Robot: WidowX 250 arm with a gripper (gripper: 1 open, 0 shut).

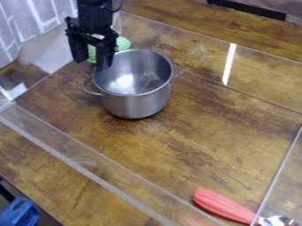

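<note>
A steel pot (139,99) with two side handles stands on the wooden table at the upper middle. My black gripper (92,55) hangs just over and beside the pot's back left rim. Whether its fingers are open or shut is not clear. Behind it lies a round green object (122,43), partly hidden by the gripper and pot.
A red-handled utensil (222,206) lies at the front right. A blue object (19,214) is at the lower left corner. Clear plastic walls border the table (213,132), whose middle and right are bare.
</note>
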